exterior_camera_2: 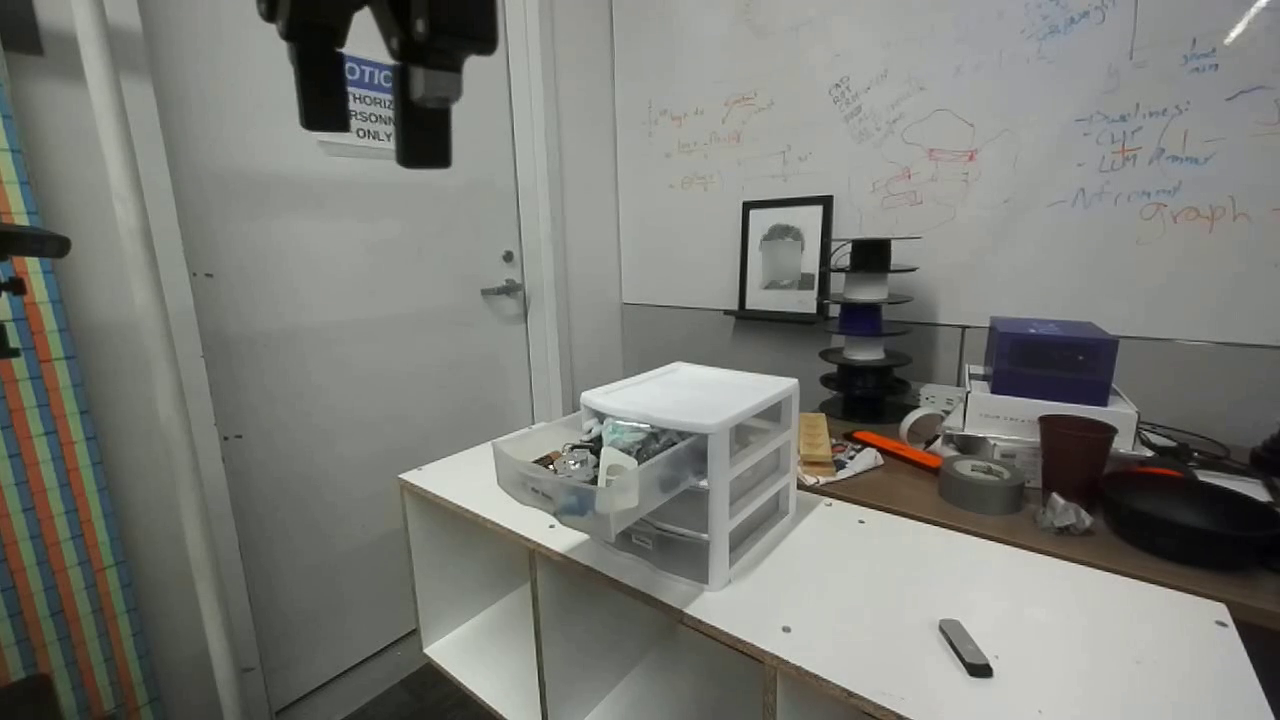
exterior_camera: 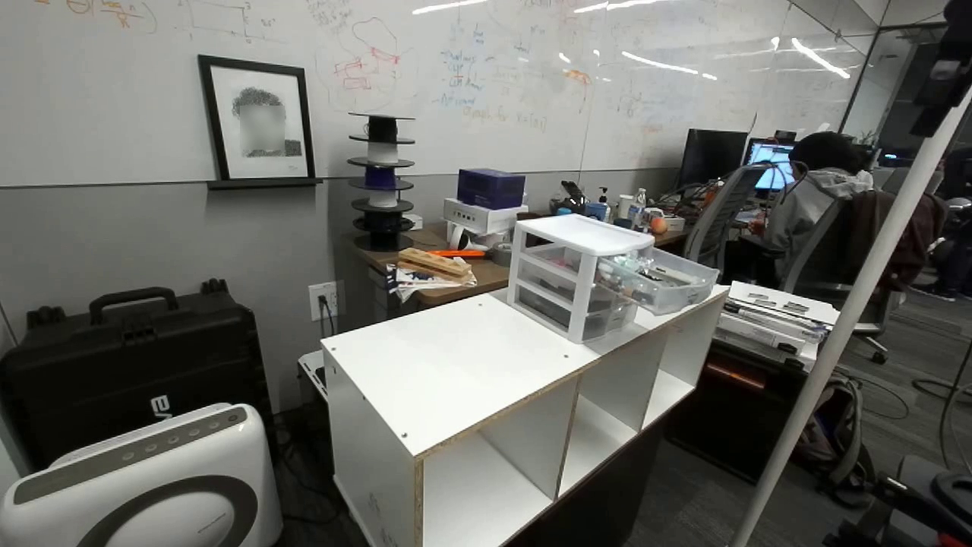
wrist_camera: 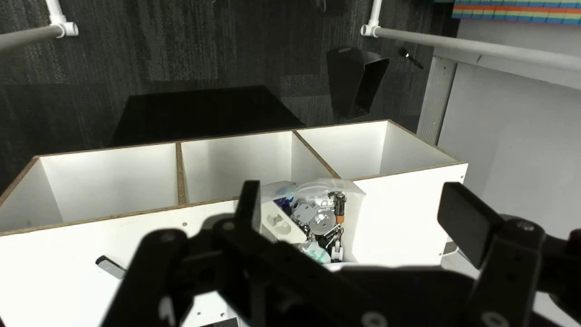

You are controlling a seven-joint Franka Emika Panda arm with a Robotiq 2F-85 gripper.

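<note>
High up at the left in exterior view 2, my gripper (exterior_camera_2: pixel 374 138) hangs open and empty, well above the white cabinet. A white drawer unit (exterior_camera_2: pixel 690 396) stands on the cabinet, its clear top drawer (exterior_camera_2: pixel 564 498) pulled out and full of small mixed parts. Looking down in the wrist view, my gripper has its fingers wide apart, with the drawer's contents (wrist_camera: pixel 321 220) seen far below between them. A small grey, black-ended object (exterior_camera_2: pixel 966 648) lies on the bare cabinet top; in exterior view 1 it cannot be made out.
The cabinet top (exterior_camera: pixel 446 365) is mostly clear beside the drawer unit. Behind it, a brown desk carries a purple box (exterior_camera_2: pixel 1052 360), a dark cup (exterior_camera_2: pixel 1071 456), a black pan (exterior_camera_2: pixel 1188 516) and tape. A pale upright pole (exterior_camera: pixel 847 328) stands at the right.
</note>
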